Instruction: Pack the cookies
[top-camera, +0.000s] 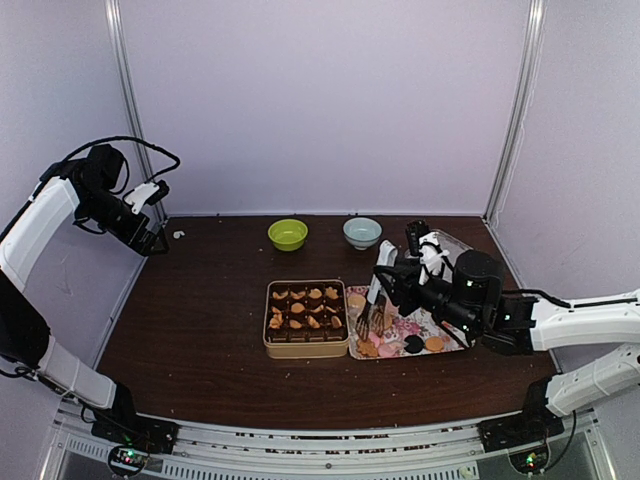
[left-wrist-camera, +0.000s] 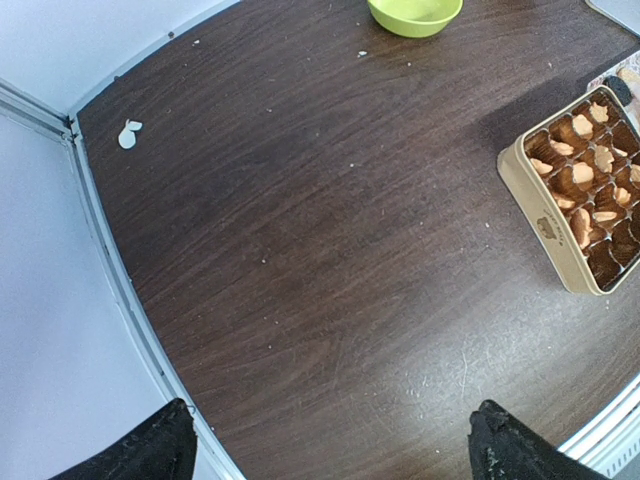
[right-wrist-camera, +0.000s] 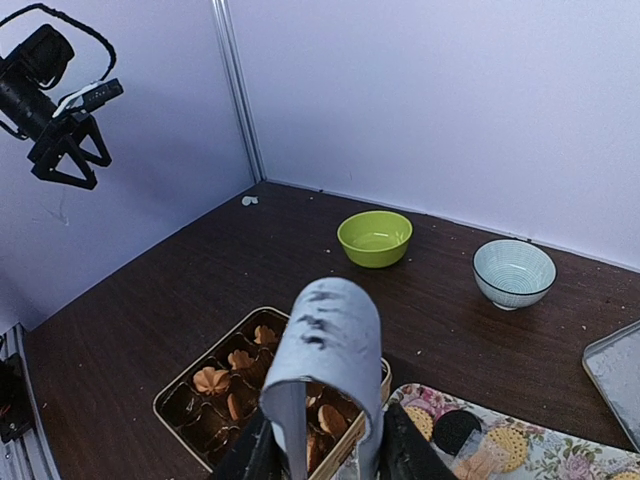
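Note:
A cream tin (top-camera: 305, 349) holds cookies in a brown compartment insert, also seen in the left wrist view (left-wrist-camera: 542, 220). Right of it lies a floral tray (top-camera: 445, 340) with loose cookies. My right gripper (top-camera: 382, 285) is above the tray's left part, shut on a white-handled utensil (right-wrist-camera: 325, 350) whose lower end hangs over the cookies; that end is unclear. My left gripper (top-camera: 150, 245) is raised at the left edge, open and empty; its fingers frame bare table in the left wrist view.
A green bowl (top-camera: 287, 236) and a pale blue bowl (top-camera: 362, 232) stand at the back. A metal tray (right-wrist-camera: 615, 365) lies back right. The left part of the table is clear apart from a small white item (top-camera: 178, 234).

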